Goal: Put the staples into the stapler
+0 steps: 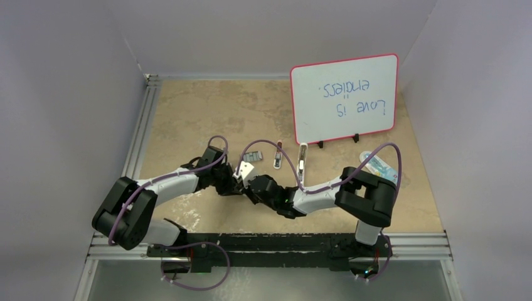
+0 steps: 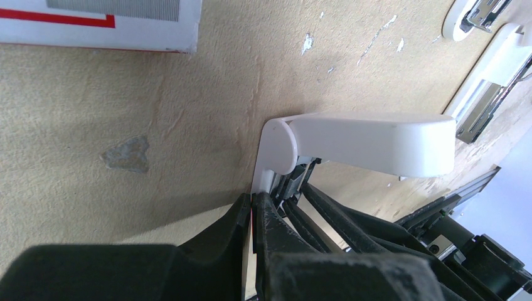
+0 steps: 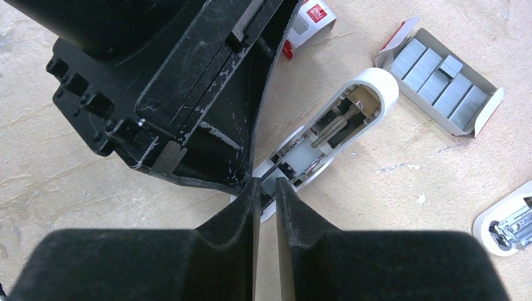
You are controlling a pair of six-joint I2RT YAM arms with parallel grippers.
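A white stapler (image 2: 376, 139) stands with its top swung open, between both arms. From above, the right wrist view shows the stapler's hollow top (image 3: 376, 84) and its spring. My left gripper is shut at the near end of the stapler's base, with nothing clear between its fingers. My right gripper is over the stapler's channel, a narrow gap between its fingertips. A small grey piece shows in that gap; whether it is gripped cannot be told. An open box of staples (image 3: 439, 84) holds several grey strips.
A closed white and red box (image 3: 312, 24) lies near the stapler. Two more staplers, one short (image 1: 278, 155) and one long (image 1: 302, 164), lie to the right. A whiteboard (image 1: 345, 97) stands at the back, and a pale blue-white item (image 1: 379, 166) lies far right.
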